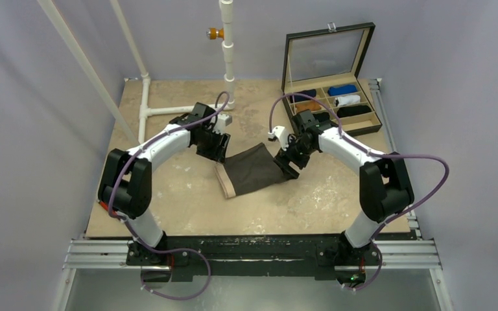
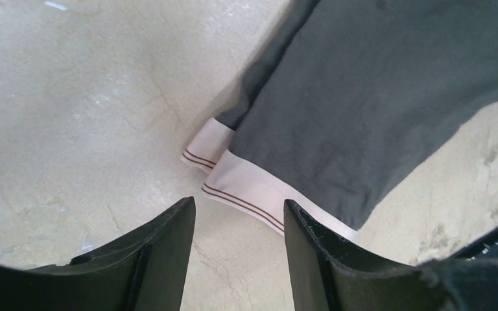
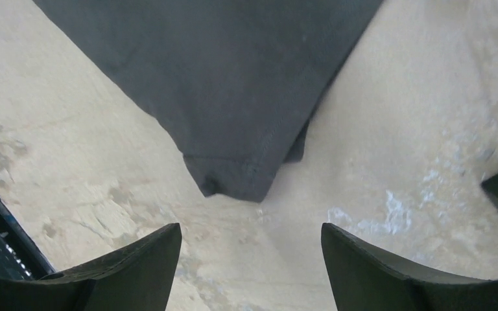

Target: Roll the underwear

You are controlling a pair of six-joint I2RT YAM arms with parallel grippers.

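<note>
Dark grey underwear lies folded flat on the table, its pink waistband on the left side and a narrow end toward the right. In the left wrist view the waistband's two layers sit slightly offset. My left gripper is part open just off the waistband, with bare table between its fingers. Over the right end of the cloth is my right gripper, wide open; nothing lies between its fingers, and the cloth's tip is just ahead of them.
At the back right stands an open compartment box holding several rolled garments, its lid raised. White pipes stand at the back left. The table's front is clear.
</note>
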